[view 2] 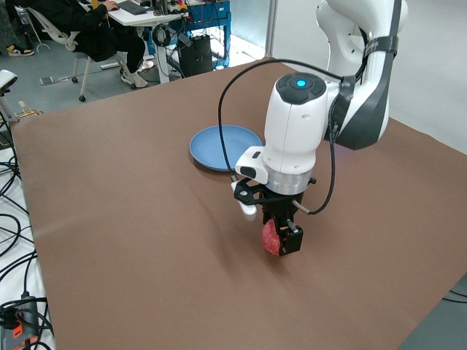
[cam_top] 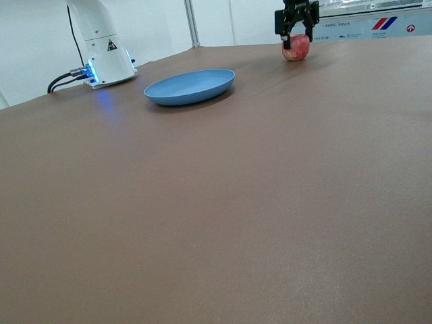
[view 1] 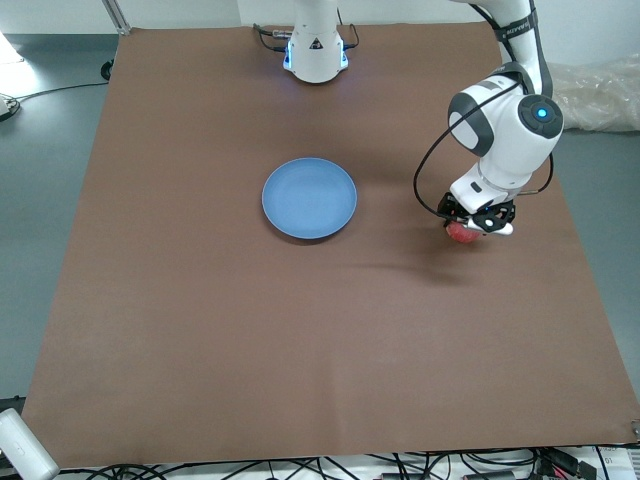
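A red apple [cam_top: 295, 48] rests on the brown table, seen small under the arm in the left and right views. My black gripper [view 2: 279, 232] is lowered around it from above, with fingers at its sides; whether they grip it I cannot tell. In the left view the gripper [view 1: 478, 220] hides much of the apple [view 1: 462, 234]. A blue plate [view 1: 309, 198] lies flat and empty on the table, to the left of the apple in that view.
A white arm base [view 1: 315, 55] stands at the table's back edge. The brown table [view 1: 300, 340] is otherwise clear. Cables [view 2: 14, 240] lie along its edge, and a seated person [view 2: 95, 33] is beyond it in the right view.
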